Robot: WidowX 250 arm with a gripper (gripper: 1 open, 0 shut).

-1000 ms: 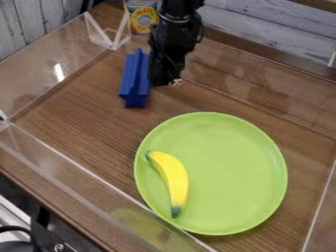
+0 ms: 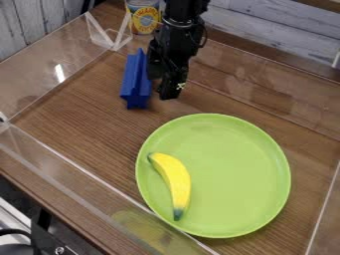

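My black gripper (image 2: 167, 72) is low over the wooden tabletop at the upper middle, open, just right of a blue block (image 2: 135, 80), which stands upright. Whether it touches the block is hard to tell. In the lower middle a large green plate (image 2: 240, 174) holds a yellow banana (image 2: 172, 183) on its left side.
A can (image 2: 145, 19) with a yellow label stands at the back, behind the arm. Clear plastic walls border the table at left and front, a pale wooden wall (image 2: 285, 30) at the back. The table is bare to the left and right.
The gripper has shifted slightly downward in the view, beside the blue block. The block, plate and banana look unmoved.
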